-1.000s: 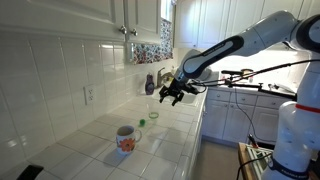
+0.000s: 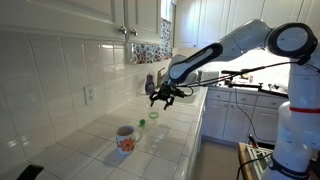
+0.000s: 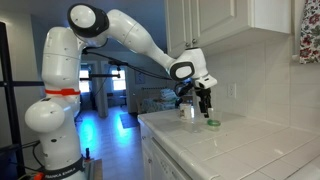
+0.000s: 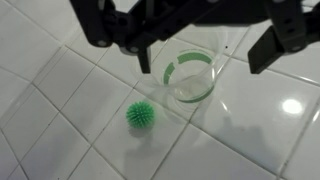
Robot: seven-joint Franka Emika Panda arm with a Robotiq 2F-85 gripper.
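My gripper is open above the counter, its two dark fingers apart with nothing held. Below and between them in the wrist view is a clear cup with a green band. A spiky green ball lies on the tiles beside the cup, apart from it. In exterior view 1 the ball and the cup sit near the wall, with the gripper over and close to the cup. Exterior view 2 shows the cup under the gripper; the ball is hard to make out there.
A mug stands nearer the camera in exterior view 1, well apart from the cup. Overhead cabinets hang along the tiled wall. Bare white tiled counter lies in front of the cup.
My gripper has moved left in exterior view 1, from right of the cup to above it. The cup, ball and mug have stayed in place.
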